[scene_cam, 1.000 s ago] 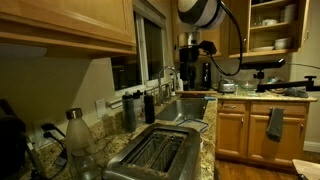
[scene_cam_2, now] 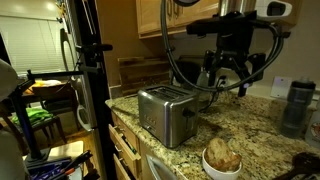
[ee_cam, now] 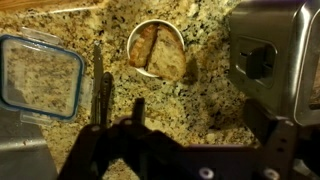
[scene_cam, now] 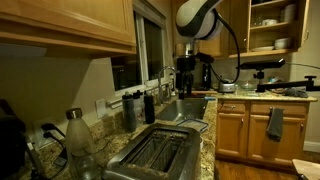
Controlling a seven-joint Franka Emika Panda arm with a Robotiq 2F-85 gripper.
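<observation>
My gripper appears in the lower part of the wrist view, its dark fingers spread apart with only bare counter between them. In the second exterior view, the gripper (scene_cam_2: 230,86) hangs above the counter, clear of everything below. Ahead of it in the wrist view is a white bowl (ee_cam: 132,48) holding slices of brown bread (ee_cam: 168,58). The same bowl (scene_cam_2: 221,173) stands on the granite near the front, below the gripper. A silver toaster (scene_cam_2: 168,112) is left of the bowl there; in the wrist view the toaster (ee_cam: 285,60) lies to the right.
A clear lidded container (ee_cam: 40,78) and dark utensils (ee_cam: 103,92) lie left of the bowl in the wrist view. Dark bottles (scene_cam_2: 297,108) stand at the back right. A sink (scene_cam: 183,110) is set farther along the counter. Granite around the bowl is partly free.
The arm and gripper have shifted slightly in the first exterior view. Nothing on the counter has visibly moved.
</observation>
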